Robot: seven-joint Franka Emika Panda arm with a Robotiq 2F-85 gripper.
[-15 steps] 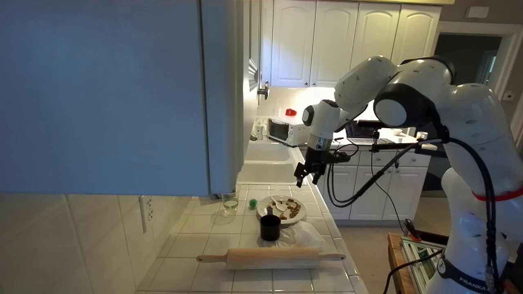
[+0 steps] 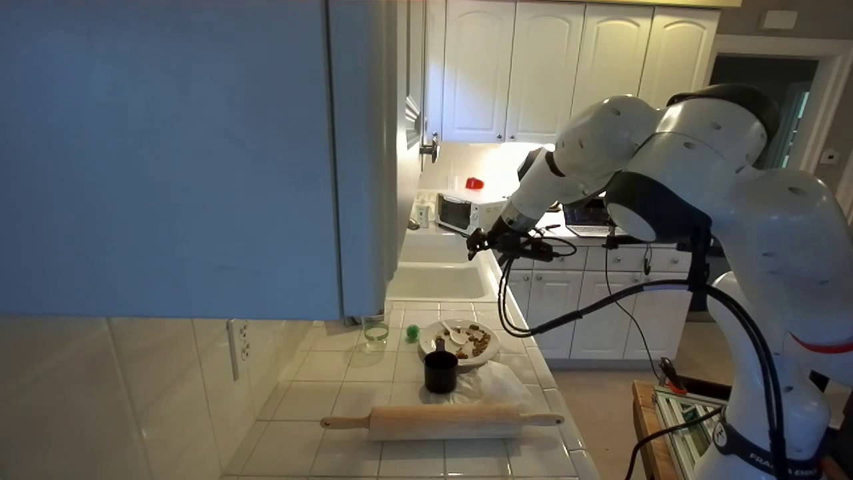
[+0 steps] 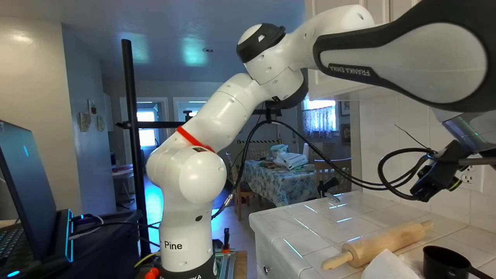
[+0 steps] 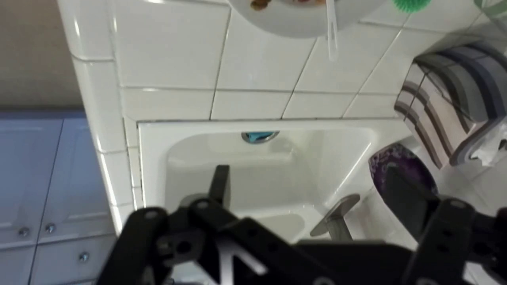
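Observation:
Over the white double sink (image 2: 436,299) hangs my gripper, open and empty, its two fingers spread wide in the wrist view. Below it, the sink basin (image 4: 247,175) is bare apart from a bluish thing at the round overflow or drain fitting (image 4: 260,137). On the tiled counter stands a plate (image 2: 428,349) with brown food bits and a white spoon (image 2: 456,335). A black cup with a handle (image 2: 440,373) is in front of the plate, near a crumpled white cloth or paper (image 2: 500,387). A wooden rolling pin (image 2: 444,423) lies across the counter.
A green spiky ball (image 2: 412,333) and a clear glass (image 2: 375,335) sit left of the plate. The faucet (image 4: 338,221) rises beside the basin, with a purple patterned item (image 4: 387,161) and a striped object (image 4: 435,126) near it. An upper cabinet (image 2: 176,160) overhangs the counter's left.
My gripper has moved up and away, farther over the sink, and tilted from pointing down to pointing down and to the left at a slant. The objects on the counter stay where they were.

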